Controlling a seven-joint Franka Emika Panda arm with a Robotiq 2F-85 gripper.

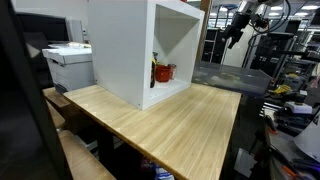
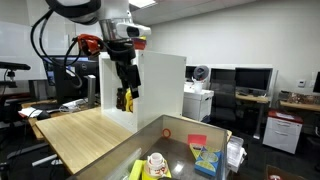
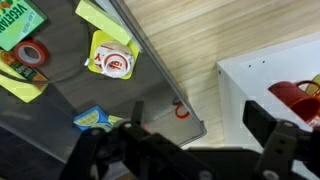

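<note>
My gripper is open, with nothing between its fingers in the wrist view. It hangs over the edge between a grey bin [image 3: 165,72] and the wooden table [image 3: 205,45]. In the bin lie a white round item [image 3: 114,60] on yellow, a yellow block [image 3: 103,20], a blue-and-yellow box [image 3: 92,118] and a small red item [image 3: 181,110]. A red mug [image 3: 294,98] stands in the white shelf [image 3: 238,78]. In exterior view 1 the gripper [image 1: 232,40] is high at the back right.
The white shelf's tall panels [image 1: 122,50] stand on the table and could obstruct. A dark bottle [image 1: 154,72] is also inside it. The table's front [image 1: 165,130] is clear. More boxes, one green [image 3: 20,22], lie in the bin's far corner.
</note>
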